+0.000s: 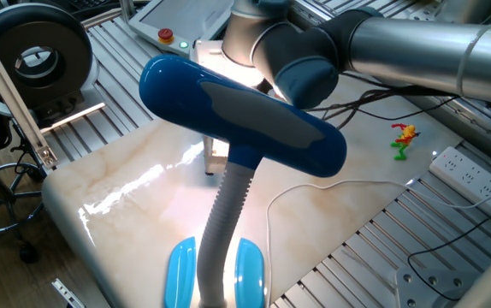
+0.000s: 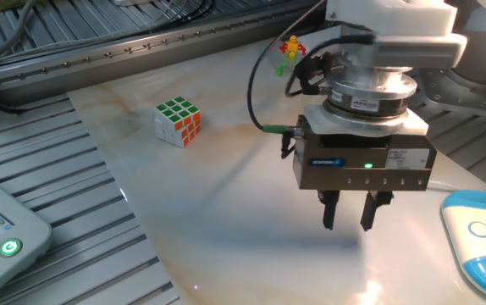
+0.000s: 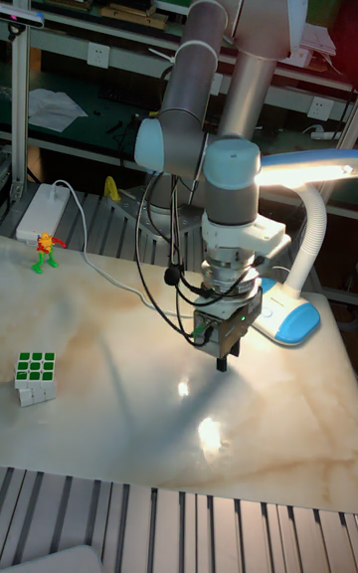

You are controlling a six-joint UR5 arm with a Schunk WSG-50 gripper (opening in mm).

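Note:
My gripper (image 2: pixel 348 227) hangs above the tabletop in exterior view 2, its two dark fingers (image 2: pixel 329 210) apart and nothing between them. A Rubik's cube (image 2: pixel 178 121), green on top with orange and white sides, rests on the table well to the left of the gripper in that view. In exterior view 3 the cube (image 3: pixel 36 378) lies near the left edge, while the gripper (image 3: pixel 222 365) is near the lamp base. From exterior view 1 the desk lamp (image 1: pixel 244 120) covers most of the gripper, and the cube cannot be seen.
A small red, yellow and green toy figure (image 2: pixel 291 54) stands at the back of the table. The lamp's blue-and-white base (image 3: pixel 283 318) is close beside the gripper. A white power strip (image 1: pixel 474 181) and cable border the tabletop. Bare table lies between gripper and cube.

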